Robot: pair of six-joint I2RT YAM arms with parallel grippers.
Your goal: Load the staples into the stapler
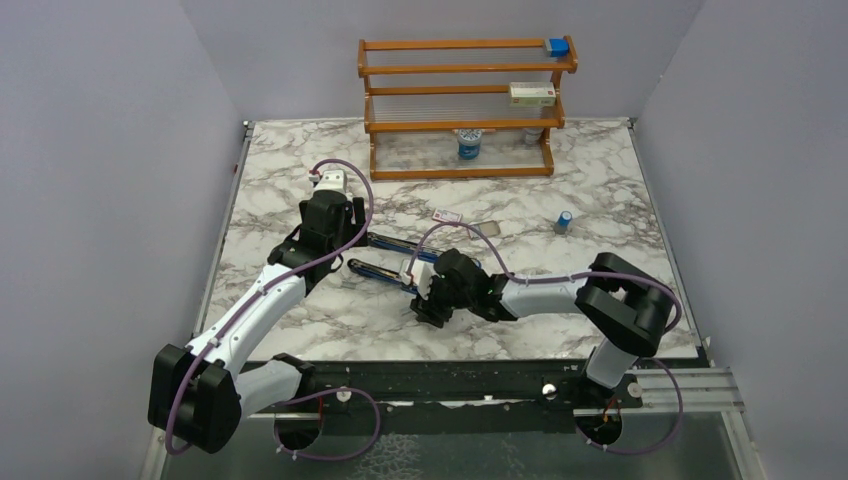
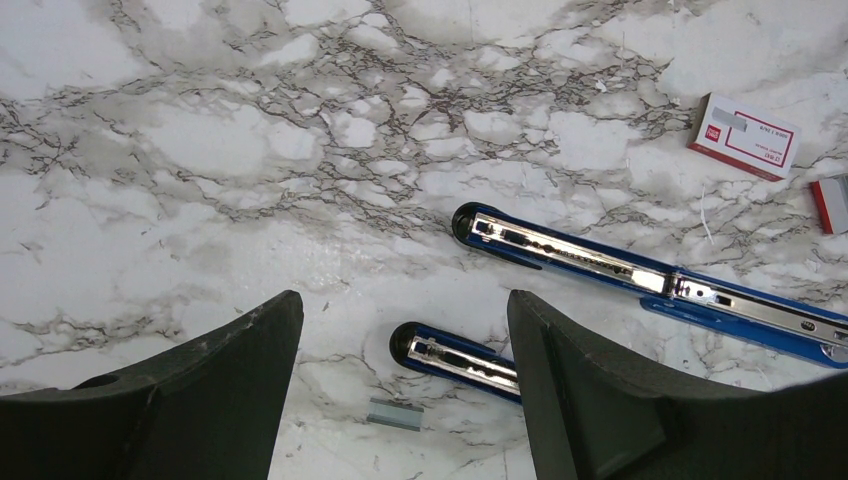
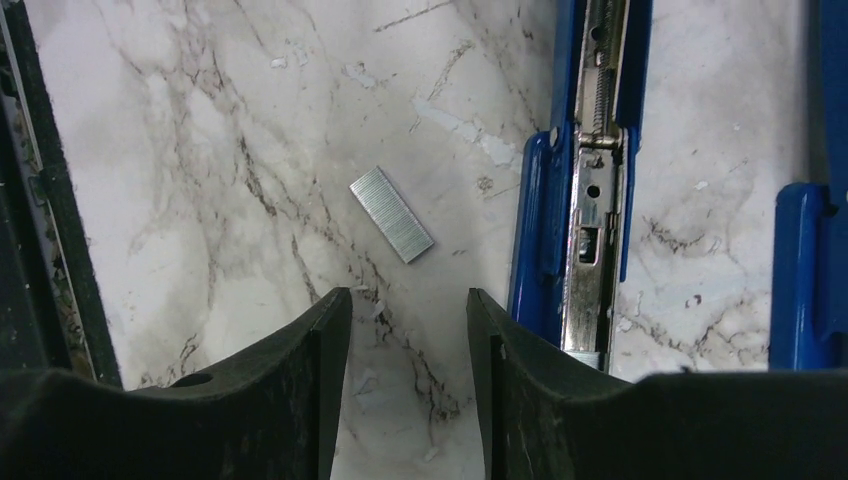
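Observation:
Two blue staplers lie opened out on the marble table, their metal magazines facing up. The far stapler [image 2: 585, 255] shows along most of its length in the left wrist view. The near stapler is partly hidden there by a finger; in the right wrist view the near stapler [image 3: 590, 200] lies just right of the gripper. A grey strip of staples [image 3: 392, 215] rests loose on the marble, ahead of my open, empty right gripper. My left gripper hangs over the left side, fingers apart, nothing between them.
A white-and-red staple box [image 1: 447, 216] and its grey-looking tray [image 1: 485, 229] lie behind the staplers. Farther right stands a small blue-capped item [image 1: 563, 221]. A wooden rack [image 1: 462, 172] occupies the back. Open marble surrounds the right rear.

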